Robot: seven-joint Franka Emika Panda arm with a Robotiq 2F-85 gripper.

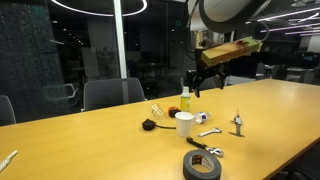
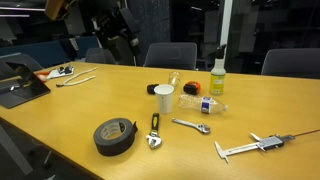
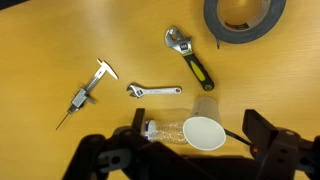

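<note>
My gripper is open above the table, with its fingers spread wide and nothing held between them. A white cup [image 3: 204, 133] shows below, between the fingers in the wrist view; exterior view 1 shows my gripper [image 1: 208, 80] well above the table objects. Beside the cup [image 2: 164, 98] lies a clear plastic bottle [image 2: 203, 103] on its side. An adjustable wrench with a black and yellow handle [image 3: 201, 72], a smaller silver wrench [image 3: 155, 90], a caliper [image 3: 88, 90] and a roll of black tape [image 2: 115, 137] are spread around it.
A spray bottle with yellow-green liquid [image 2: 217, 82] stands behind the cup, near an orange-and-black item [image 2: 192, 88] and a small black object [image 2: 154, 89]. White cables [image 2: 76, 80] lie on the far left. The left part of the table [image 1: 80, 145] is mostly bare. Chairs line the far edge.
</note>
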